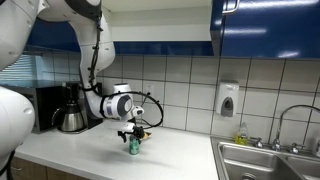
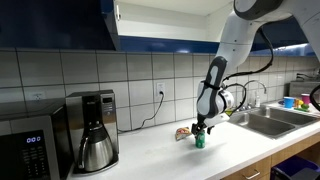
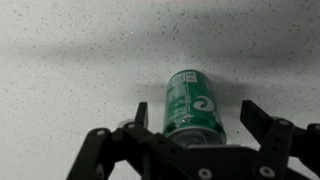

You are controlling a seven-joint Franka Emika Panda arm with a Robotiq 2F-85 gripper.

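A green can (image 3: 190,100) with white print stands on the speckled white counter. In the wrist view it lies between the two black fingers of my gripper, with a gap on either side. The fingers are open around its upper part. From the side, exterior view 1 shows the can (image 1: 134,147) beneath the gripper (image 1: 132,135), and exterior view 2 has the same can (image 2: 200,141) upright below the wrist.
Behind the can sits a small orange-brown item (image 2: 183,132). A coffee maker (image 2: 96,135) and a microwave (image 2: 30,142) stand at one end of the counter, a sink (image 1: 255,162) at the other. Open counter surrounds the can.
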